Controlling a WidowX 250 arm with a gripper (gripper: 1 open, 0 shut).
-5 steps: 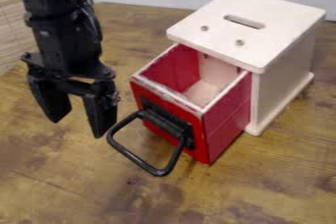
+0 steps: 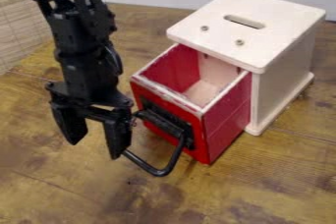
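Observation:
A white wooden cabinet with a slotted top stands at the upper right, with a red drawer pulled out of it, pale and empty inside. A black loop handle juts from the drawer's front toward the lower left. My black gripper is just left of the drawer, beside the handle's near end, fingers apart and pointing down. Whether any finger touches the handle is unclear.
Bare wooden table fills the front and the right. A woven mat lies at the far left.
My gripper has shifted slightly right and down toward the handle, so that it overlaps more of the handle's upper-left part. The drawer and cabinet look unmoved.

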